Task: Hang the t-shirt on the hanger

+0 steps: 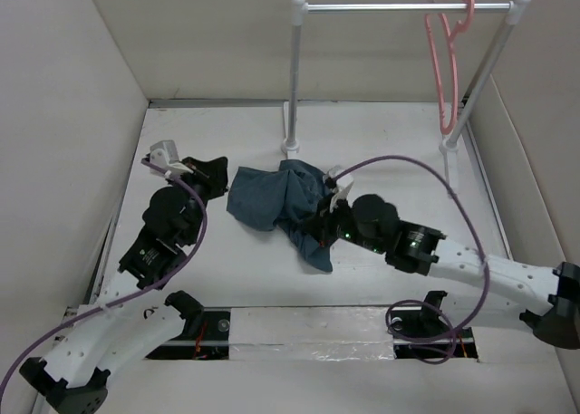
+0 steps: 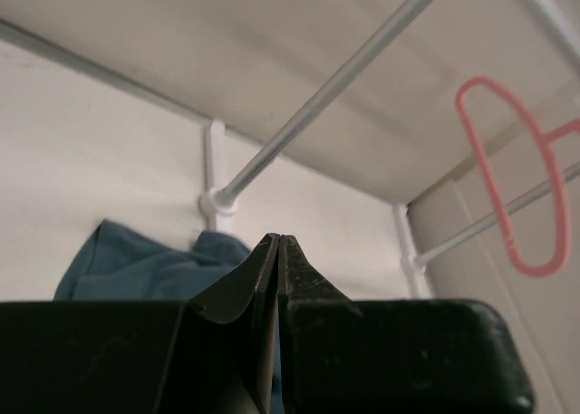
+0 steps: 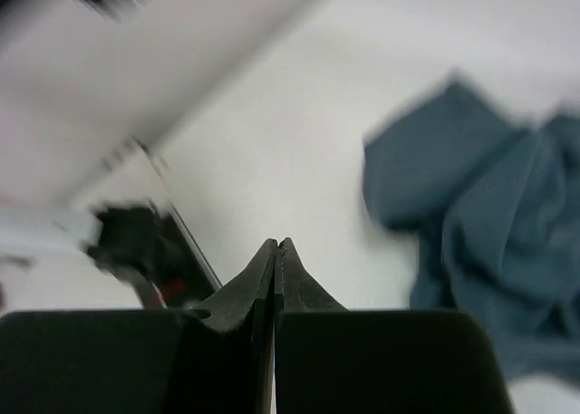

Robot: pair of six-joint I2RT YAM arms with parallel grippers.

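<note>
The dark teal t-shirt lies crumpled on the white floor, also visible in the left wrist view. My left gripper is shut, held up to the left of the shirt and apart from it. My right gripper is shut over the shirt's right part in the top view; in the right wrist view its closed fingertips show nothing between them, with the cloth beyond, blurred. A pink hanger hangs from the rail's right end.
The white rail on two posts stands at the back. Walls bound both sides and the back. Clear floor lies left of the shirt and at the front.
</note>
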